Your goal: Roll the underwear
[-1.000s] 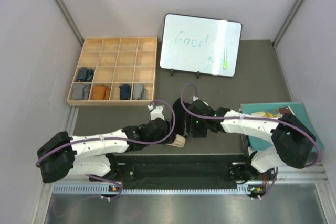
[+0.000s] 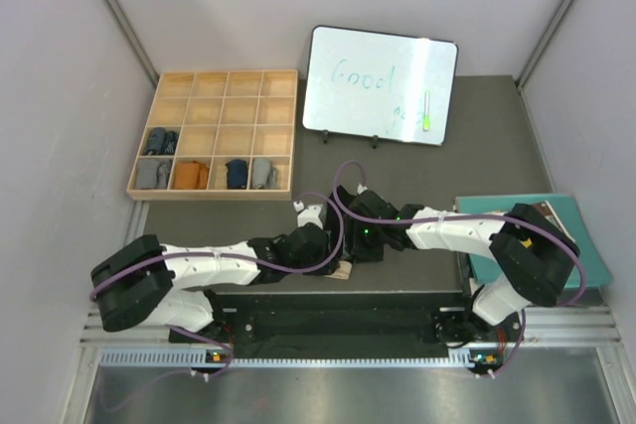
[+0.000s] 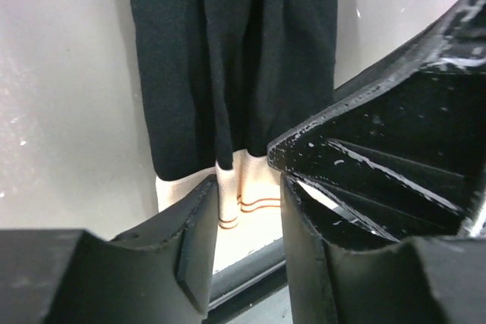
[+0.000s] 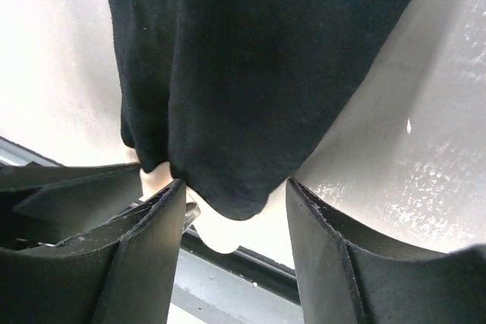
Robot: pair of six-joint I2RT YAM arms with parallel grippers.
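Observation:
The black underwear [image 2: 343,204] lies as a narrow folded strip at the front middle of the table. Its pale waistband [image 2: 341,271] points towards the front edge. My left gripper stands over the waistband end, its fingers parted around a raised fold of pale band [image 3: 227,195]. On the other side my right gripper is open, with a dark corner of the underwear [image 4: 235,149] between its parted fingers. The two grippers are very close together; one black finger [image 3: 372,142] of the right reaches across the left wrist view. From above, the arms hide much of the cloth.
A wooden compartment box [image 2: 227,111] stands at the back left with several rolled cloths in its front rows. Behind the middle is a whiteboard [image 2: 368,96]. A teal box [image 2: 591,255] sits at the right. The table front edge [image 2: 288,294] is close to the waistband.
My left gripper has moved to the right and slightly forward over the waistband. The right has shifted a little left, so the grippers are closer together and cover more of the underwear.

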